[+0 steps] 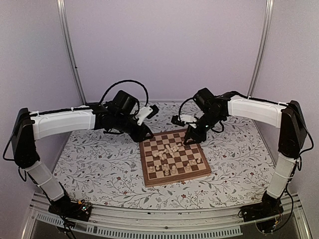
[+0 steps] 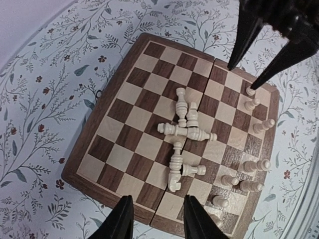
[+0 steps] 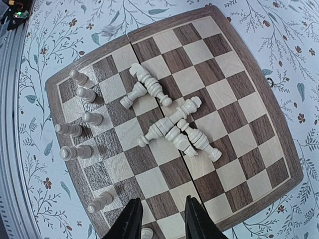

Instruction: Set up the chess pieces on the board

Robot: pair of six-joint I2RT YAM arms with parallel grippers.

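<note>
A wooden chessboard (image 1: 175, 180) lies mid-table. A cluster of cream pieces lies on their sides in its middle, including a long piece (image 2: 192, 133) and another (image 3: 149, 79). Several pieces (image 2: 264, 124) (image 3: 69, 128) stand along the near side. My left gripper hangs above the board's left side, fingers apart with nothing between them. My right gripper is over the board's right side, also open and empty; its dark fingers appear at the top of the left wrist view.
Floral tablecloth (image 1: 94, 169) surrounds the board and is clear. Pale walls enclose the back and sides.
</note>
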